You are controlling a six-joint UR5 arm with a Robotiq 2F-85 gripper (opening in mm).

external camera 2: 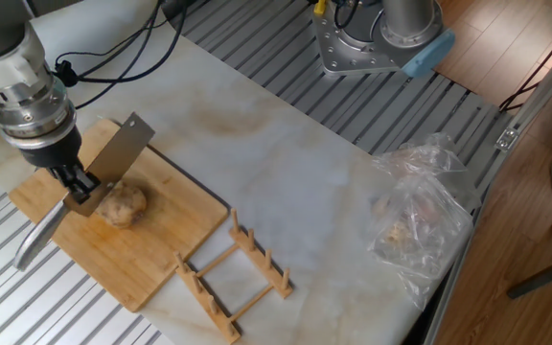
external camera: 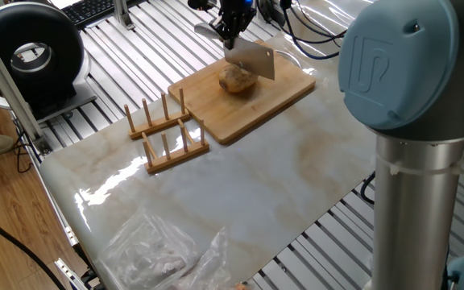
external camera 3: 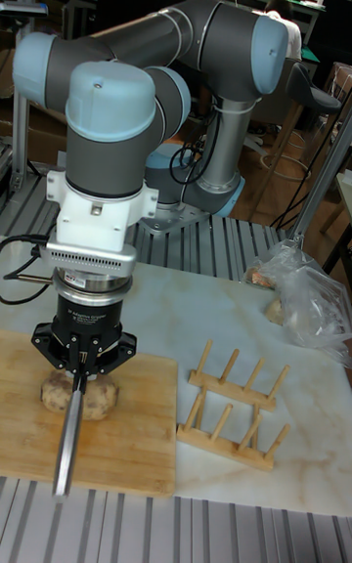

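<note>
My gripper (external camera 2: pixel 82 186) is shut on a cleaver, gripping it where the metal handle meets the broad blade (external camera 2: pixel 121 156). In exterior view 2 the silvery handle (external camera 2: pixel 40 236) slants down to the left. A brown, round potato (external camera: pixel 237 79) rests on the wooden cutting board (external camera: pixel 266 98). The blade stands close against the potato and hides part of it in exterior view 1; whether it touches cannot be told. From exterior view 3 the cleaver (external camera 3: pixel 68 442) shows nearly edge-on, in front of the potato (external camera 3: pixel 96 397).
Beside the board stands a wooden peg rack (external camera: pixel 176 158) with upright pegs. A clear plastic bag (external camera 2: pixel 424 225) lies at the table's far end. Black cables (external camera 2: pixel 134 69) run behind the gripper. The marbled tabletop (external camera 2: pixel 286 163) is clear between board and bag.
</note>
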